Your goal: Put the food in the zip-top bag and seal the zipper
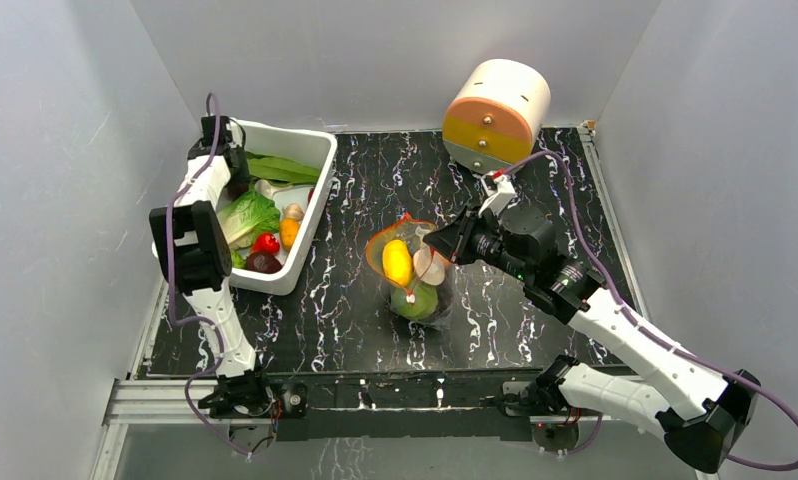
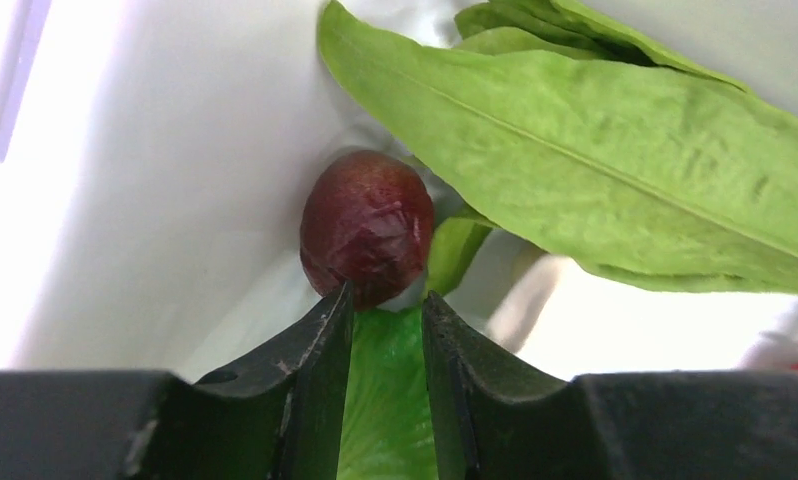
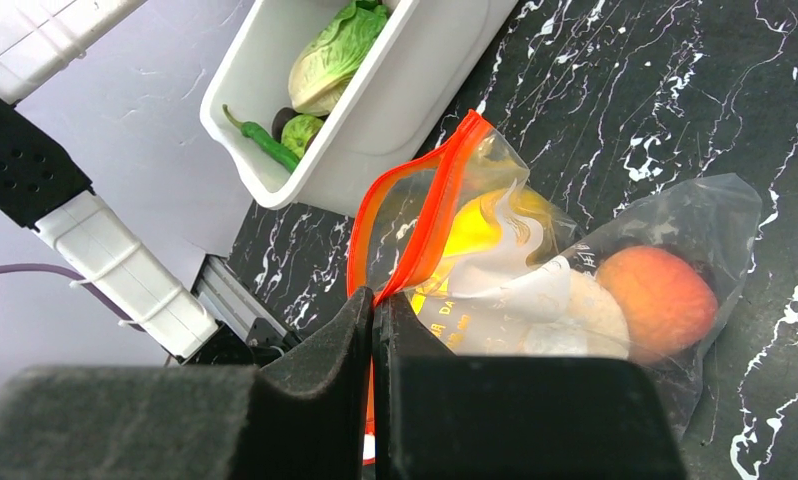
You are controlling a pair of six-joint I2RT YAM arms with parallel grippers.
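Note:
The zip top bag (image 1: 415, 300) with orange zipper stands mid-table, holding yellow, pale and green food; an orange-red round item (image 3: 660, 300) shows through its side in the right wrist view. My right gripper is shut at the bag's zipper edge. My left gripper is low in the white bin (image 1: 320, 190), its fingertips slightly apart over green lettuce (image 2: 385, 400), just in front of a dark red round item (image 2: 365, 220); what lies between them is unclear. A long green leaf vegetable (image 2: 625, 170) lies beside it.
The bin also holds a red pepper (image 1: 265, 243), an orange item (image 1: 288, 233) and other produce. A rounded container (image 1: 495, 110) with drawers stands at the back right. Dark marble table is clear around the bag.

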